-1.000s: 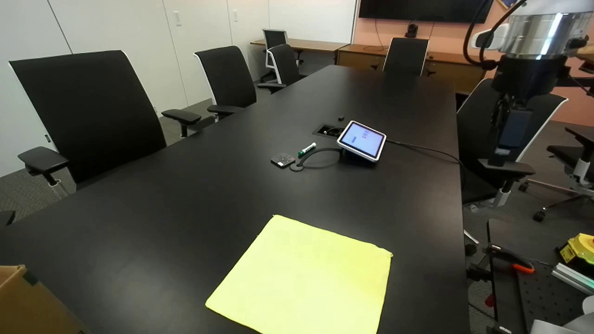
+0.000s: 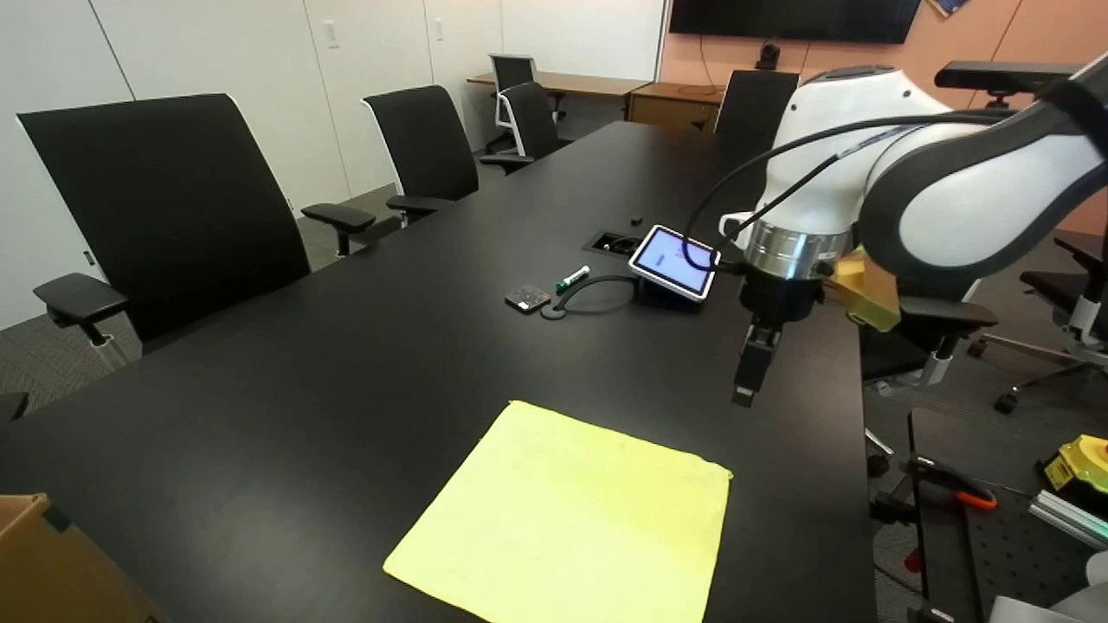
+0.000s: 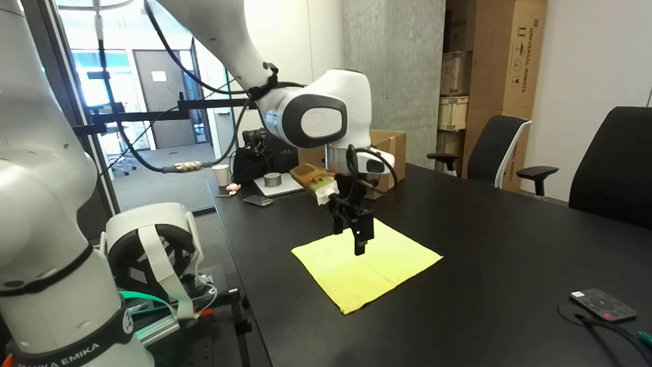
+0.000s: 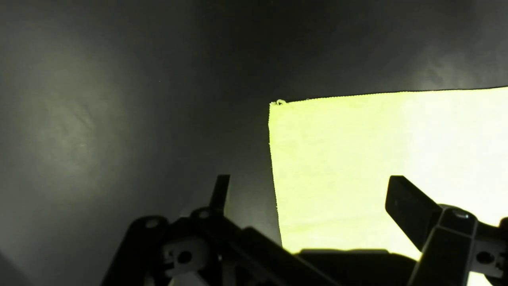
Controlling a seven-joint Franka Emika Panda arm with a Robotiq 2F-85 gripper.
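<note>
A yellow square cloth (image 2: 566, 519) lies flat and unfolded on the dark table. My gripper (image 2: 745, 393) hangs above the tabletop near the cloth's far right corner, apart from the table. Seen from the wrist, the gripper stands wide open, with nothing held between its fingers. One cloth corner, with a small loop of thread, shows ahead of the fingers; the right finger (image 4: 410, 207) is over the cloth (image 4: 333, 157) and the left one over bare table. Exterior view 2 shows the gripper (image 3: 349, 241) in front of the cloth (image 3: 373, 281).
A tablet on a stand (image 2: 674, 260), a green marker (image 2: 572, 279) and a small dark remote (image 2: 527, 299) sit farther along the table. Cardboard boxes (image 3: 391, 156) and a phone (image 3: 258, 201) are at the other end. Around the cloth the tabletop is clear.
The arm has come in from the right edge of exterior view 1, lower and over the table near the cloth. The cloth has not moved.
</note>
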